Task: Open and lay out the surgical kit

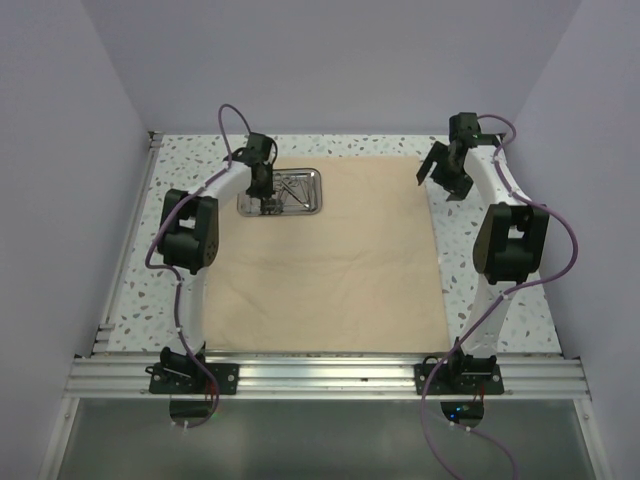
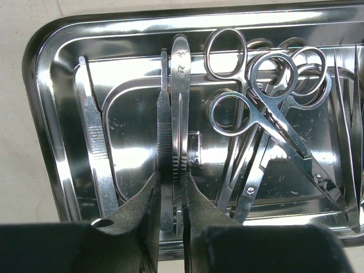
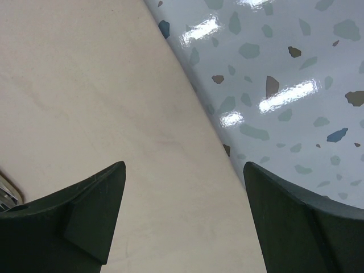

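The steel tray (image 1: 312, 207) lies at the upper left of the cloth, holding scalpel handles, scissor-like instruments and slim pointed tools. My left gripper is over the tray, its fingers close together at two upright handles (image 2: 180, 96) near the middle; whether it grips either is unclear. Another handle (image 2: 96, 159) lies to the left of them, and several ringed instruments (image 2: 304, 159) to the right. My right gripper stands open and empty above the cloth's right edge.
The beige cloth (image 1: 330, 280) is bare apart from the tray. Speckled table surface (image 1: 460, 240) surrounds it. The middle and front of the cloth are clear.
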